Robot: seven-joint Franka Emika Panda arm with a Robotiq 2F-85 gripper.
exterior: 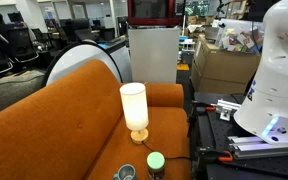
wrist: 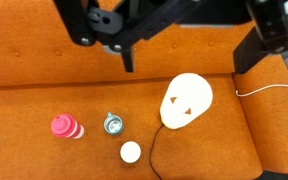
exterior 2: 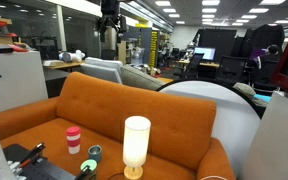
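High above the couch, my gripper stands open; no object shows between its dark fingers. In the second exterior view, the gripper (exterior 2: 109, 32) hangs well above the couch back. A white lamp (exterior 2: 136, 141) with a round wooden foot stands upright on the orange seat; from above, its shade (wrist: 187, 100) lies just beyond the gap between the fingers. Near it are a grey mug (wrist: 113, 124), a small round item with a pale green top (exterior: 156, 161), and a red-and-white container (exterior 2: 73, 139). All stand apart from the gripper.
The orange couch (exterior 2: 174, 118) has a tall back behind the objects. A dark cable (wrist: 153, 150) runs from the lamp across the seat. At the couch's end lies a thin white cable (wrist: 267, 90). Open seat remains around the objects.
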